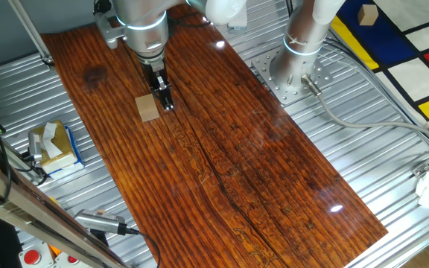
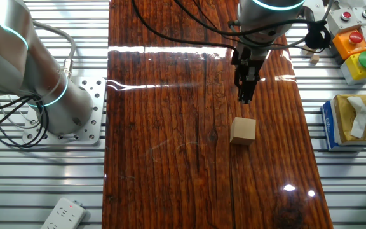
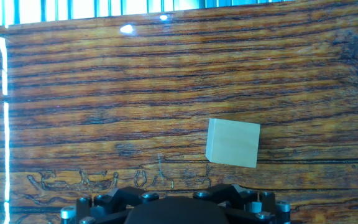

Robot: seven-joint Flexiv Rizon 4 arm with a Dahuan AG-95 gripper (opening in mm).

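A pale wooden block [image 1: 147, 108] rests on the brown wooden table, with open surface around it. From the second exterior view, the block [image 2: 243, 131] lies just below my gripper [image 2: 244, 100] in the picture, apart from it. My black gripper [image 1: 167, 109] points down close beside the block, with no object visible at its tips. In the wrist view the block [image 3: 234, 143] sits right of centre, above the gripper's dark linkages at the bottom edge. Its fingertips are hidden there, and the exterior views show the fingers too narrowly to judge their spacing.
Bare wood fills most of the tabletop [image 1: 237, 164]. Off one long side stand a tissue box [image 2: 356, 119] and push-button boxes [image 2: 359, 62]. A robot base [image 1: 293, 74] stands beyond the other side. Black cables [image 2: 202, 42] hang near the arm.
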